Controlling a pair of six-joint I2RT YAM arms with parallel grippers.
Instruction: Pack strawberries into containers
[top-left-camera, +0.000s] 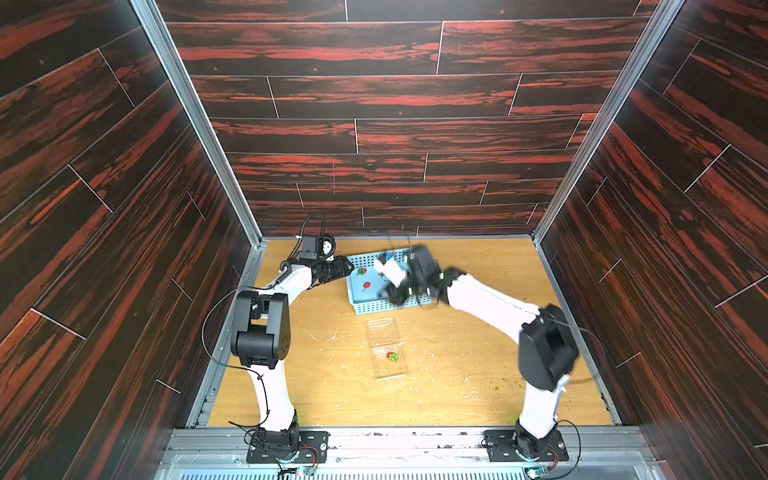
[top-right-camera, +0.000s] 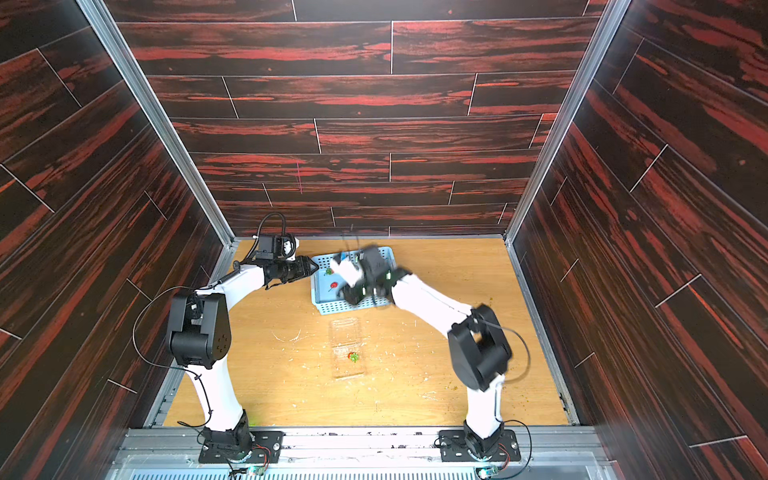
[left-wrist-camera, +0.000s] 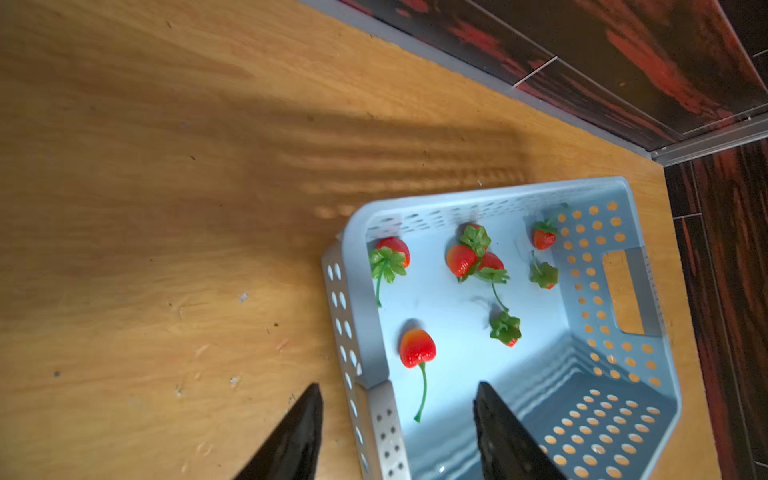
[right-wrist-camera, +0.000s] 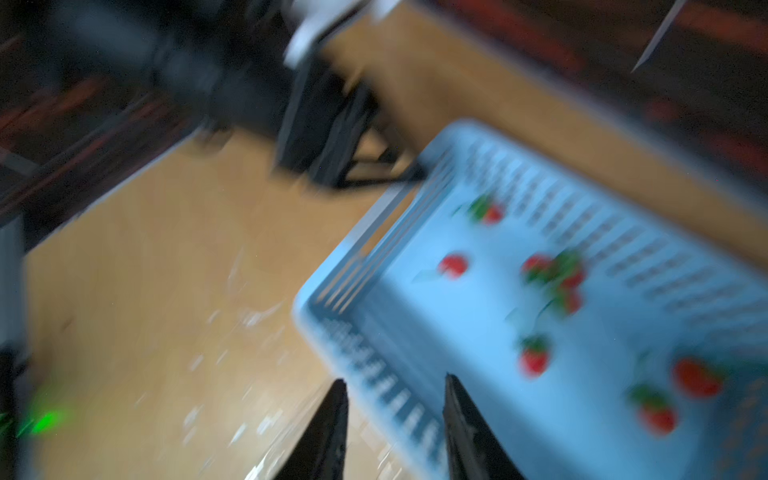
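Observation:
A pale blue perforated basket holds several strawberries, among them one with a long stem near its left side. An open clear container lies in front of the basket, and a single strawberry rests in its near half. At the basket's left edge my left gripper stands open, with the basket wall, floor and long-stemmed strawberry showing beyond its fingers. My right gripper is over the basket's near part, open and empty between its fingertips. Motion blurs the right wrist view, and the right arm hides part of the basket from above.
Small clear scraps are scattered over the wooden table. The left arm appears at the basket's far-left corner in the right wrist view. Bare table lies to the right of the basket and container.

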